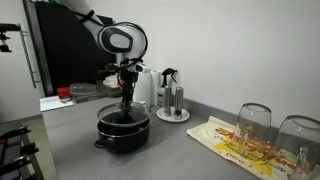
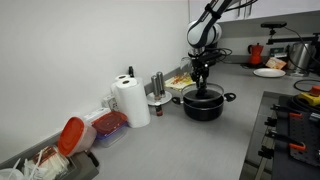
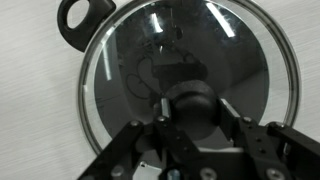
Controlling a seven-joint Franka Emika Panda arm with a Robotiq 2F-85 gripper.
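A glass lid with a metal rim and a round black knob fills most of the wrist view. My gripper is shut on that knob, one finger at each side. Beneath the lid is a black pot, standing on the grey table. In exterior view 1 the lid lies over the pot's mouth, very close to its rim; whether it touches all round I cannot tell. One black pot handle shows past the lid's edge at the upper left of the wrist view.
Behind the pot, a white plate carries several shakers and bottles. A paper towel roll and a food container with a red lid stand along the wall. Two upturned glasses rest on a yellow cloth. Open table lies in front.
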